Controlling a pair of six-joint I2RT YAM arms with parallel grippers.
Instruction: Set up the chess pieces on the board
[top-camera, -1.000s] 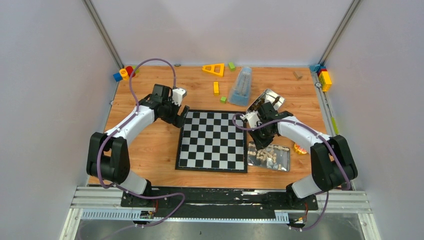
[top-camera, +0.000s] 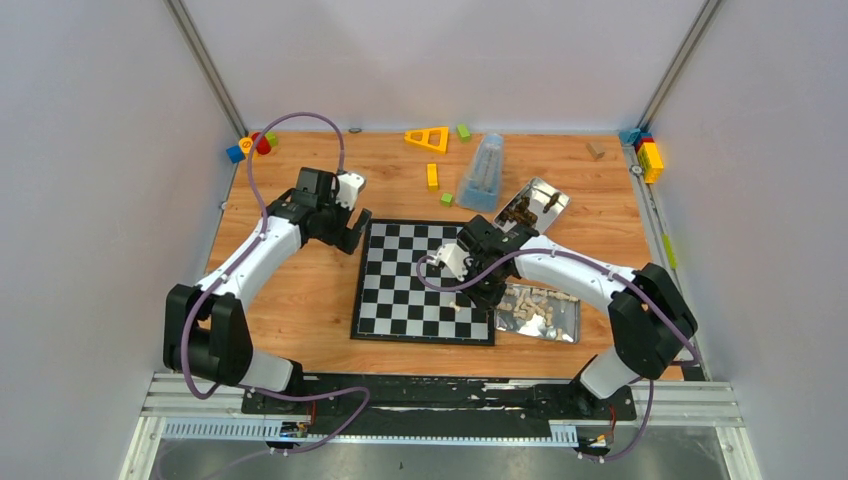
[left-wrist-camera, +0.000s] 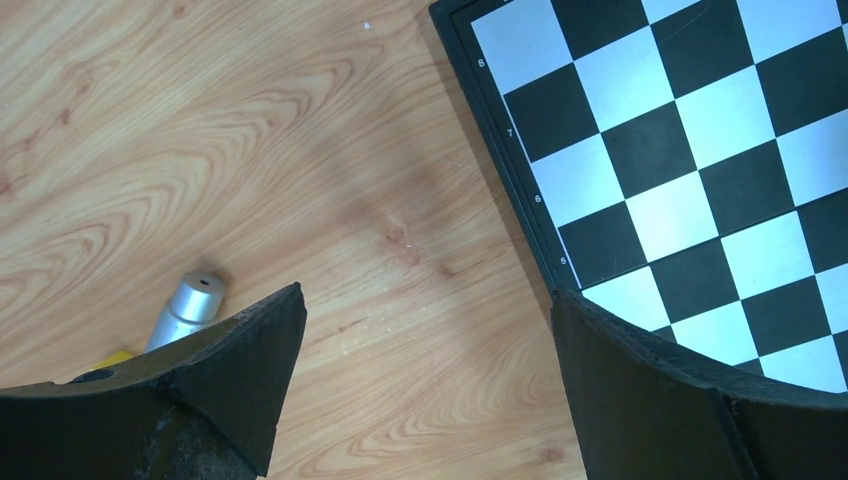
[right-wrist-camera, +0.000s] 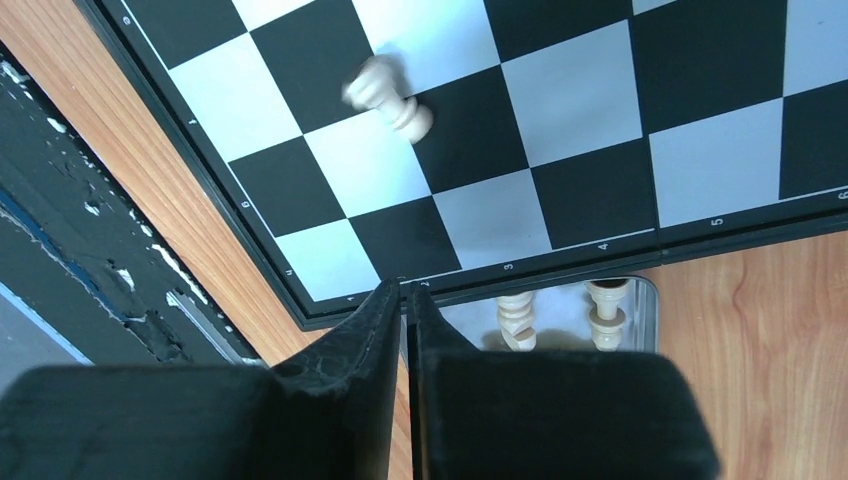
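A white chess piece (right-wrist-camera: 390, 98), slightly blurred, lies tipped over on the chessboard (top-camera: 422, 338), across several squares near the corner in the right wrist view. It is apart from my right gripper, which is shut with nothing between its fingers, over the board's edge. The top view shows the same white piece (top-camera: 455, 306) small beside the right hand. More white pieces (right-wrist-camera: 517, 322) lie in the metal tray (top-camera: 566, 325) right of the board. My left gripper stands open and empty over the wood at the board's left edge.
Behind the right arm, a shiny metal tray (top-camera: 547, 197) holds dark pieces. A clear bluish container (top-camera: 482, 172), a yellow triangle (top-camera: 427, 139) and small blocks sit at the back. Most of the board and the left of the table are bare.
My right gripper dropped a white chess piece near the corner of the chessboard. The white piece has left the right fingertips and now lies on the board. My right gripper has moved left from above the tray to the board. The left arm has shifted slightly.
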